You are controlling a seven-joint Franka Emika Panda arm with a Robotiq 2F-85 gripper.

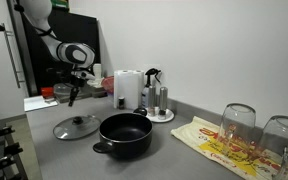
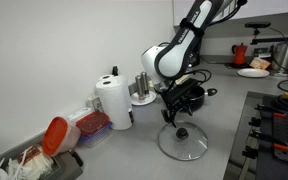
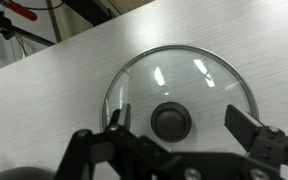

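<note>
A clear glass lid (image 1: 62, 133) with a metal rim lies flat on the table, its round black knob (image 3: 171, 122) facing up. Above the lid, and apart from it, hovers my gripper, open and empty. In the wrist view the knob appears between the two spread fingers, a little nearer the left one. Beside the lid stands a black two-handled pot (image 1: 126, 140), uncovered; only its edge (image 3: 22, 174) shows at the lower left of the wrist view.
A paper towel roll (image 2: 114, 104) and a plate of bottles (image 1: 162, 116) stand behind. Two upturned glasses (image 1: 238, 122) and a patterned cloth (image 1: 212, 140) lie far right. Plastic food containers with red lids rest near the wall. Table in front of the lid is clear.
</note>
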